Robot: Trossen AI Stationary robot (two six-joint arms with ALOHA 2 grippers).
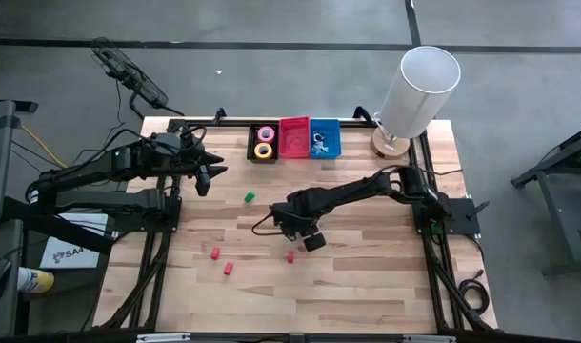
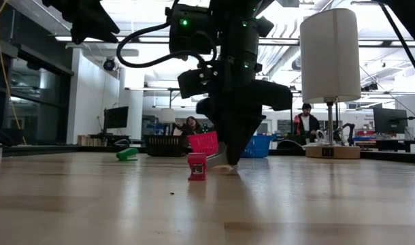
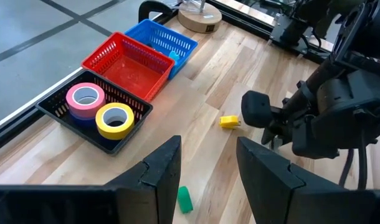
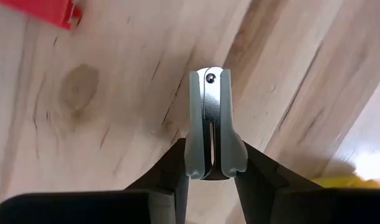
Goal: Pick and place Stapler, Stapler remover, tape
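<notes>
A grey stapler remover (image 4: 210, 124) with a shiny metal hinge is squeezed closed in the right wrist view, and my right gripper is shut on its two grey grips. From above, that gripper (image 1: 311, 240) is over the middle of the table. My left gripper stands open at the left side, nothing between its fingers. Red staplers (image 1: 290, 256) lie toward the front, a green stapler (image 3: 185, 200) farther back, and a yellow one (image 3: 230, 121) beside the right arm. Pink tape (image 3: 85, 99) and yellow tape (image 3: 114, 121) sit in the black basket (image 3: 120, 148).
Beside the black basket stand a red basket (image 3: 124, 62) and a blue basket (image 3: 184, 45) holding light-blue items, all along the back edge. A white lamp (image 1: 419, 90) occupies the back right corner. The table's front right is bare.
</notes>
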